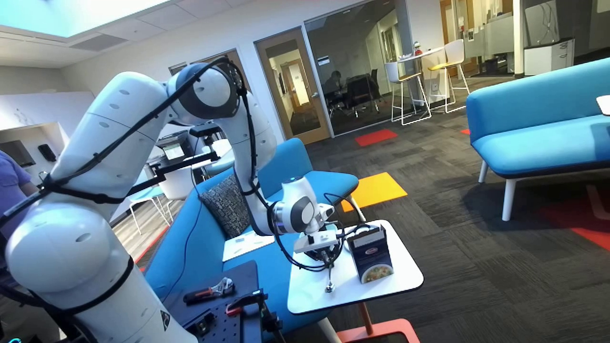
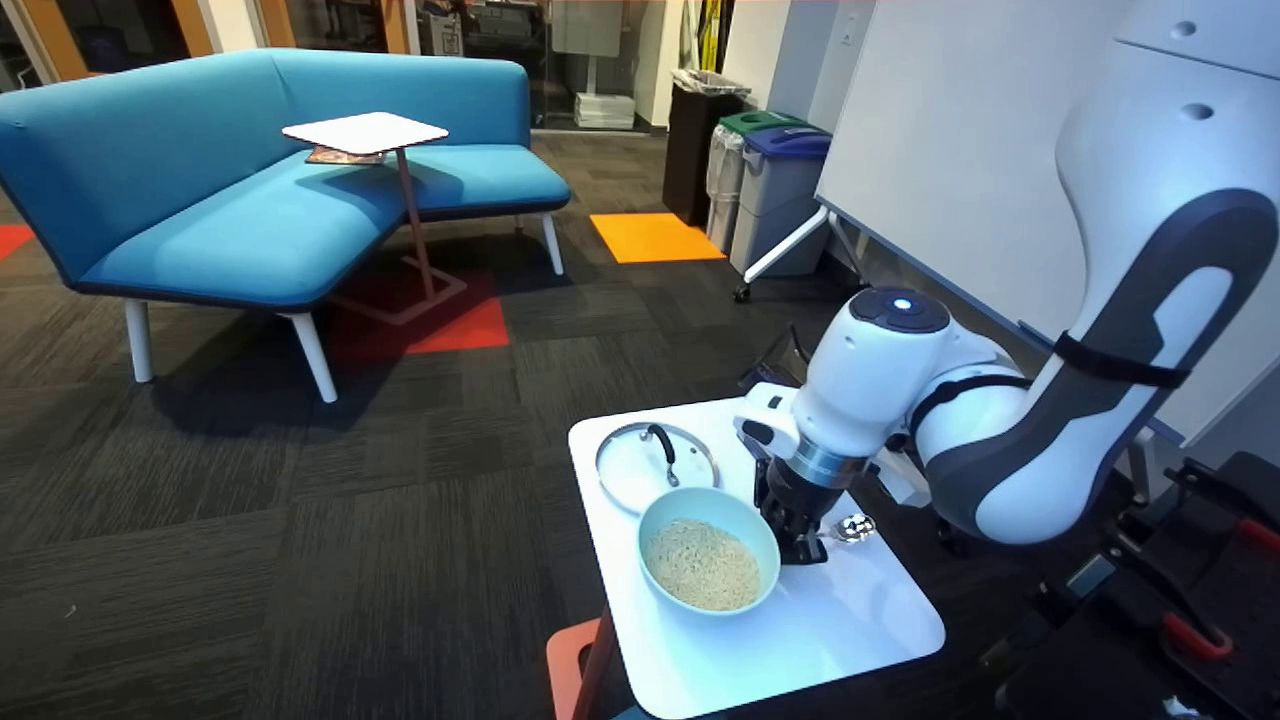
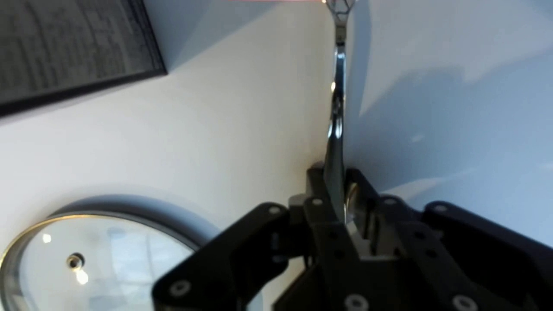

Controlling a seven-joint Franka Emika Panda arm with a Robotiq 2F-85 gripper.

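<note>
A shiny metal utensil with a slim handle and an openwork head is at the white table; its head points away from the bowl. My gripper is shut on the handle, close above the tabletop. In exterior view 2, the gripper is just beside a light-blue bowl of pale grains, and the utensil's head shows behind it. Whether the utensil touches the table is hard to tell.
A glass lid with a black handle lies behind the bowl. A dark open-topped box stands near the gripper. The table's near corner is bare in exterior view 2.
</note>
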